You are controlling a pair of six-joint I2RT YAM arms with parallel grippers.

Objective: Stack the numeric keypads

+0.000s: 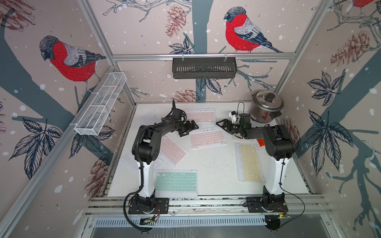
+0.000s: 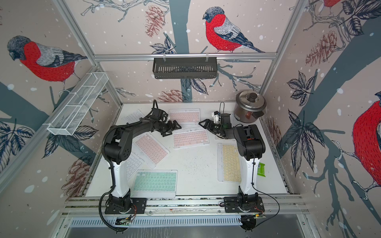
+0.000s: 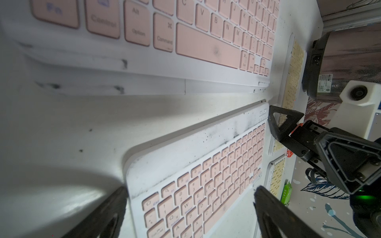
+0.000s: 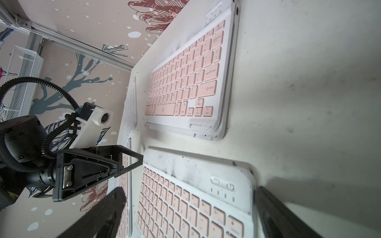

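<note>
A pink-keyed keyboard (image 1: 208, 139) lies flat near the middle of the table. Behind it is another pink-keyed keyboard (image 1: 201, 115), with a white slab (image 3: 131, 86) showing beneath its edge in the left wrist view. My left gripper (image 1: 190, 129) is open at the front keyboard's left end, whose far corner shows between the blurred fingers. At the opposite end, my right gripper (image 1: 223, 126) also stands open; one finger (image 4: 279, 216) is against that edge. The two grippers hold the front keyboard between them by its ends.
A third pink keyboard (image 1: 174, 150) lies slanted on the left, near white keyboards (image 1: 150, 117). A green keyboard (image 1: 176, 184) sits at the front, a yellow one (image 1: 250, 162) on the right. A metal pot (image 1: 266, 106) occupies the back right corner. Front centre is clear.
</note>
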